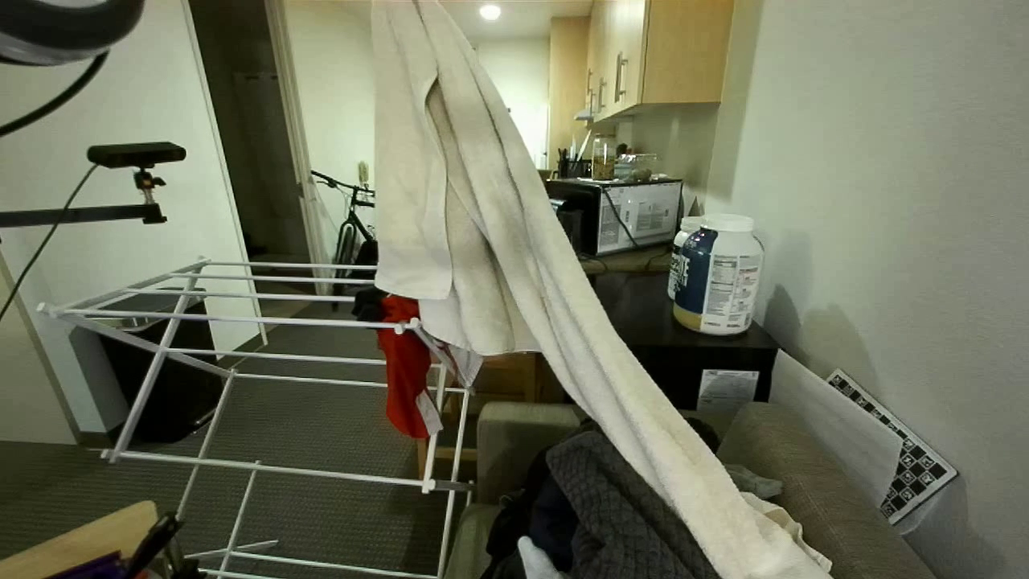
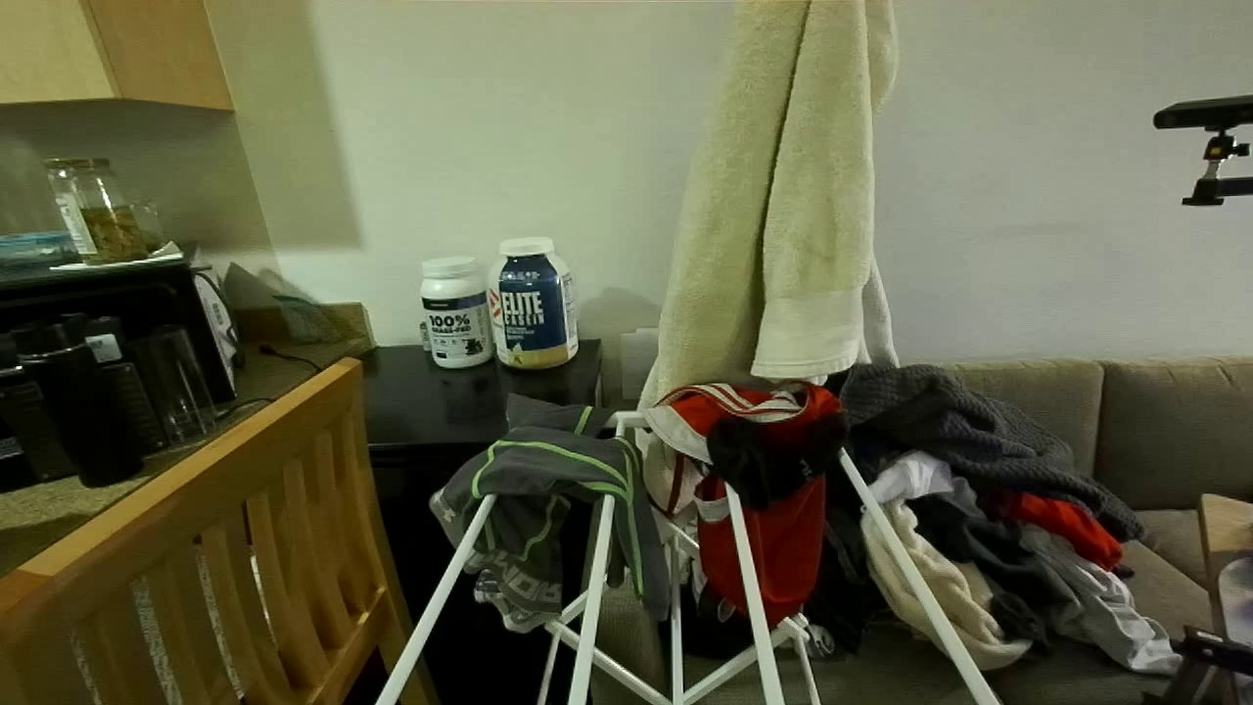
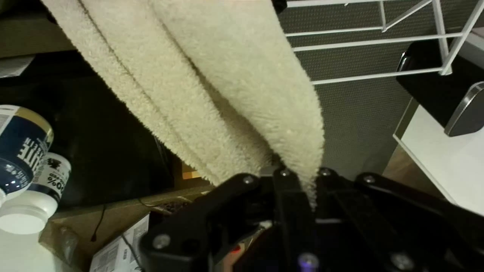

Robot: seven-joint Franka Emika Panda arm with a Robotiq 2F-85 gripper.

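A long cream towel (image 1: 540, 232) hangs from above the frame in exterior view 1, its long side slanting down right to the couch. My gripper is shut on the towel's bunched edge in the wrist view. Neither exterior view shows the gripper. In exterior view 2 the towel (image 2: 811, 211) hangs in front of the wall, behind the drying rack. The white drying rack (image 1: 289, 322) stands left of the towel, with a red garment (image 1: 407, 371) over its right end. A grey garment with green trim (image 2: 552, 470) also hangs on the rack.
A heap of dark clothes (image 1: 617, 492) lies on the couch (image 1: 830, 444) below the towel. Two tubs, one blue (image 2: 534, 305) and one white (image 2: 455, 317), stand on a black cabinet. Most rack bars at the left are bare. A wooden chair (image 2: 235, 552) stands beside the rack.
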